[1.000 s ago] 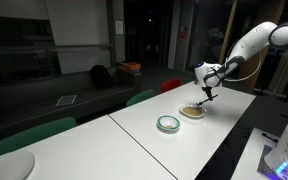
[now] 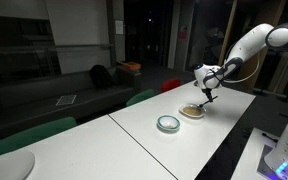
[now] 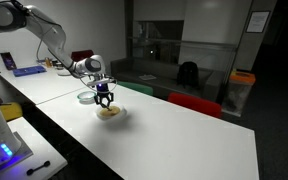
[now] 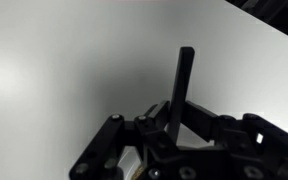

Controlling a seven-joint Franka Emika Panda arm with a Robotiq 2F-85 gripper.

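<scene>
My gripper is shut on a dark, slender handle, which sticks up between its fingers in the wrist view. The far end of the held tool cannot be made out. In exterior view 2 the gripper hangs just above a white plate with something yellow-brown on it. From exterior view 1, the gripper appears at the right, far side of that plate. Whether the tool touches the plate or its contents cannot be told.
A pale bowl with a green rim stands beside the plate. Another small utensil lies near the table's edge by the robot base. Much of the white table is bare. Green and red chairs stand along its far side.
</scene>
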